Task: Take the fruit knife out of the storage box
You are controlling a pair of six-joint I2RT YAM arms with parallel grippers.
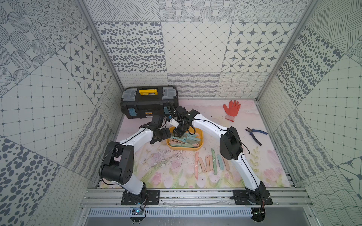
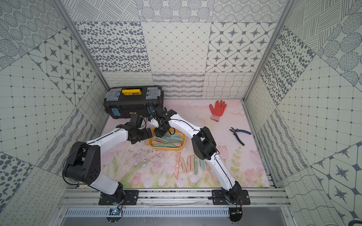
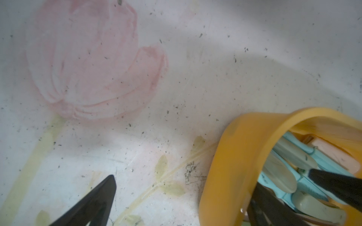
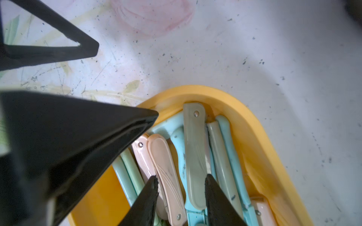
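Note:
The yellow storage box [image 1: 184,148] holds several pastel folded fruit knives, mint, pink and pale grey. In the right wrist view a grey-green knife [image 4: 194,150] lies on top inside it. My right gripper hangs over the box, open, its fingertips either side of that knife's lower part. My left gripper is at the box's left end, open, one finger outside the wall and the other at the rim [image 3: 241,150].
A black toolbox [image 1: 149,101] stands behind. A red glove [image 1: 231,109] and pliers [image 1: 256,135] lie right. Several knives [image 1: 211,162] lie on the table in front of the box.

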